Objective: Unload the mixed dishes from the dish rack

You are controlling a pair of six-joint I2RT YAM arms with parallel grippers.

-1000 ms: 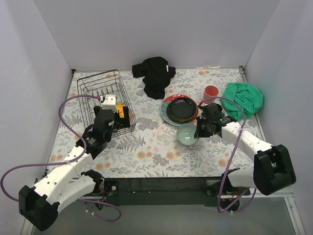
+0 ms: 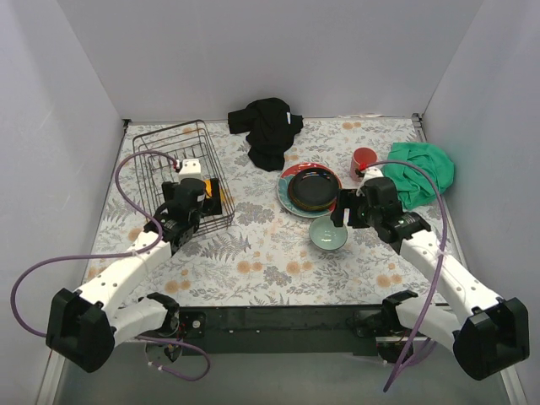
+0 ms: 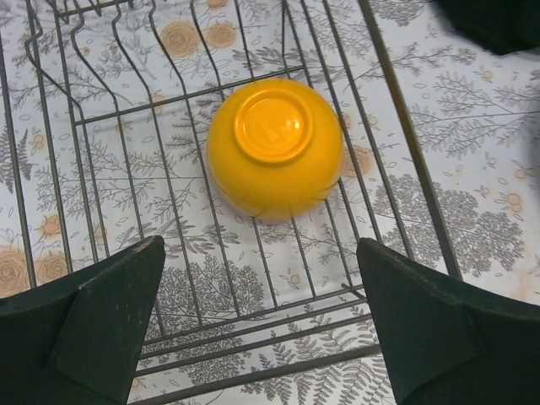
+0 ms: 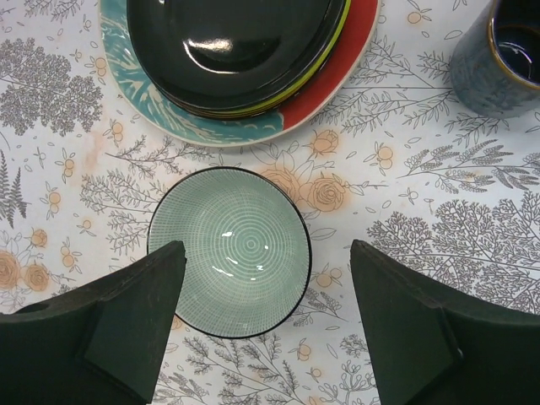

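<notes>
A wire dish rack holds an upturned yellow bowl; my left gripper hangs open over it, nothing between its fingers. A pale green bowl lies on the patterned table in front of stacked black plates on a red and teal plate. Above the green bowl, my right gripper has its fingers apart, empty.
A red cup and a dark blue mug stand right of the plates. A black cloth lies at the back, a green cloth at right. The front middle is clear.
My right gripper has risen away from the green bowl, which now stands free on the table. The left gripper has shifted slightly, still over the rack.
</notes>
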